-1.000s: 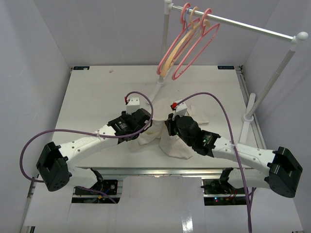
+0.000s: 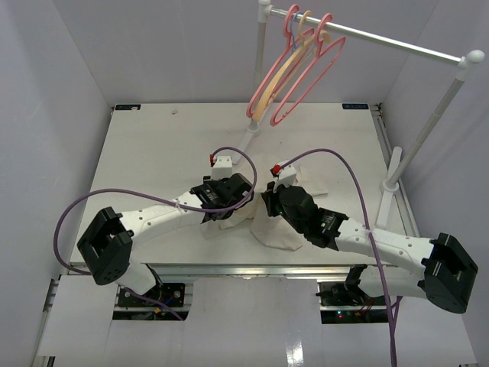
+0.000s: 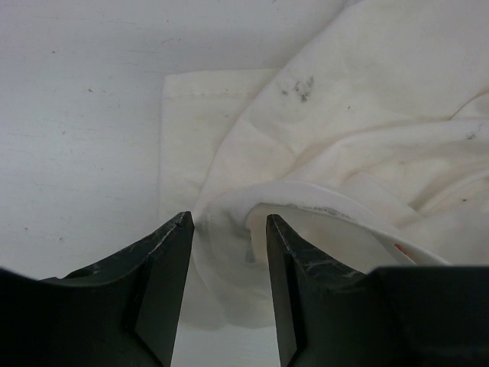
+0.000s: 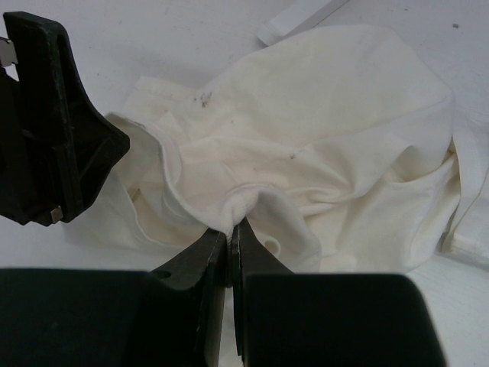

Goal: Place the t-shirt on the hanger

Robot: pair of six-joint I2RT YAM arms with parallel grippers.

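Note:
A cream t shirt (image 2: 275, 237) lies bunched on the white table beneath both grippers, also filling much of the left wrist view (image 3: 359, 92) and right wrist view (image 4: 321, 84). My left gripper stands open over a raised fold of it at its left part. My right gripper is shut on a gathered fold of the shirt, which rises between its fingertips. In the right wrist view, the dark left gripper's body shows at the upper left, close to the fabric.
A white rack (image 2: 377, 38) stands at the back right with pink hangers (image 2: 271, 76) and a wooden hanger (image 2: 262, 103) on its bar, above the table. Bare table (image 2: 145, 153) is free at the back left.
My left gripper has moved a little right and toward the back, closer to my right gripper. The right arm has barely moved.

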